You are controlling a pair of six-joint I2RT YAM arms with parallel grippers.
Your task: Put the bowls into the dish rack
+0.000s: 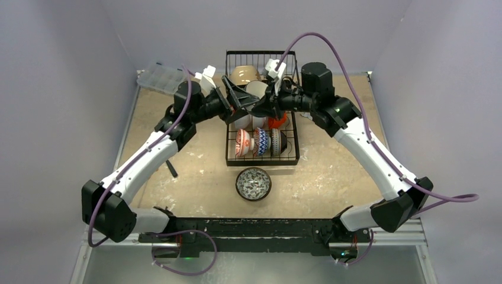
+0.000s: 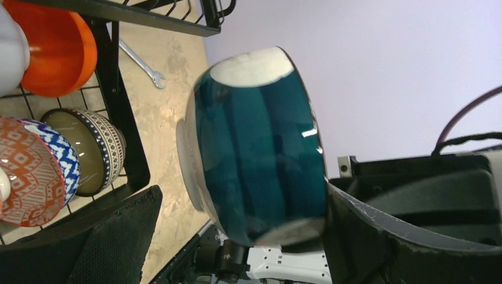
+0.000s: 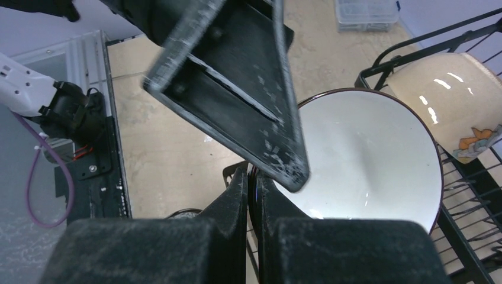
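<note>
A bowl, teal outside (image 2: 254, 136) and white inside (image 3: 367, 154), hangs tilted above the dish rack (image 1: 263, 163). My right gripper is shut on its dark thin rim. The left gripper (image 1: 241, 107) stands open; in the left wrist view its fingers (image 2: 112, 231) lie on both sides of the bowl, the right one close to or touching it. The rack holds white bowls, an orange bowl (image 2: 59, 50), and patterned bowls (image 1: 243, 143) in front. A tan bowl (image 1: 244, 74) occupies the upper tier. A black-and-white patterned bowl (image 1: 253, 184) rests on the table before the rack.
Both arms meet over the rack, their grippers very close together. A wrench (image 2: 142, 64) lies right of the rack and a hammer handle (image 1: 171, 169) to its left. A clear plastic box (image 1: 160, 77) stands at the back left. Table space beside the front bowl is clear.
</note>
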